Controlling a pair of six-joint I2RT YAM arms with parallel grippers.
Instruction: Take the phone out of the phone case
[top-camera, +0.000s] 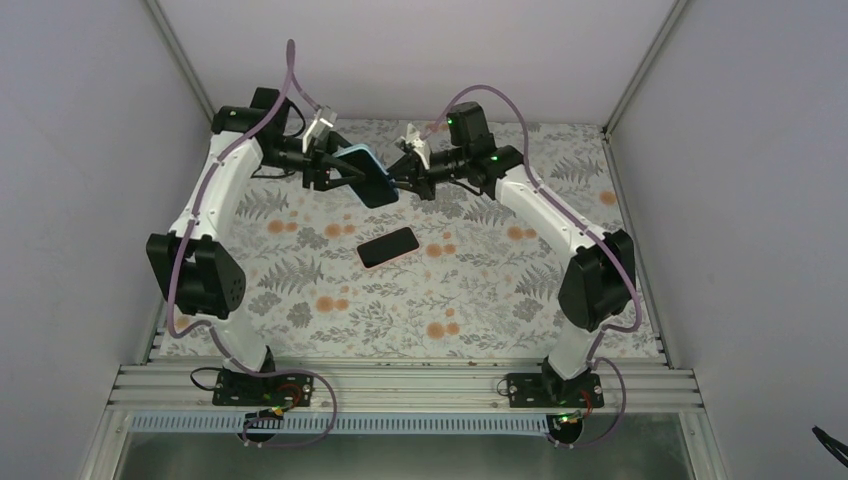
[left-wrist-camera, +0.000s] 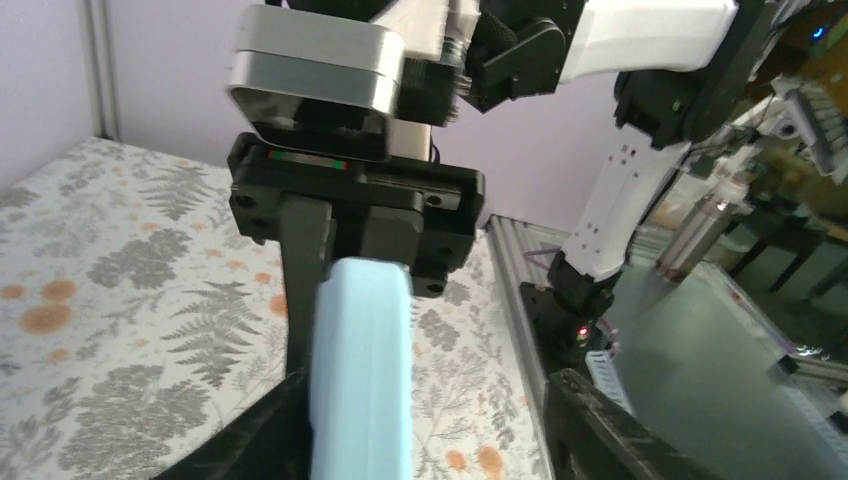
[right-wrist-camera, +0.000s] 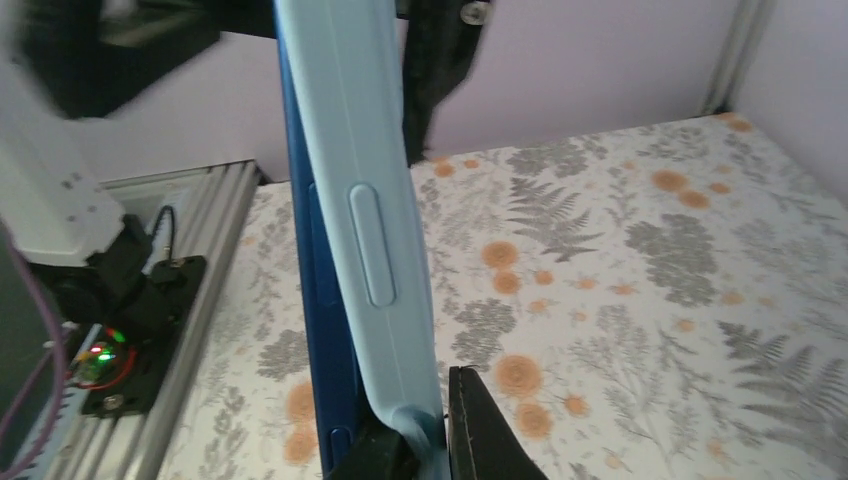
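A dark phone (top-camera: 372, 182) in a light blue case (right-wrist-camera: 365, 220) is held up off the table, tilted, with its black screen showing in the top view. My right gripper (top-camera: 395, 183) is shut on the right edge of the cased phone; in the right wrist view its fingers (right-wrist-camera: 480, 425) sit on either side of the case's lower end. My left gripper is open around the case's opposite end, its fingers (left-wrist-camera: 590, 425) spread wide. A blue strip of the phone's edge shows along the case's rim in the right wrist view, so the two are still together.
Another black phone with a pinkish rim (top-camera: 388, 247) lies flat on the flowered table (top-camera: 480, 300), below the held one. The table's front and right side are clear. Pale walls (top-camera: 420, 50) close the back and sides.
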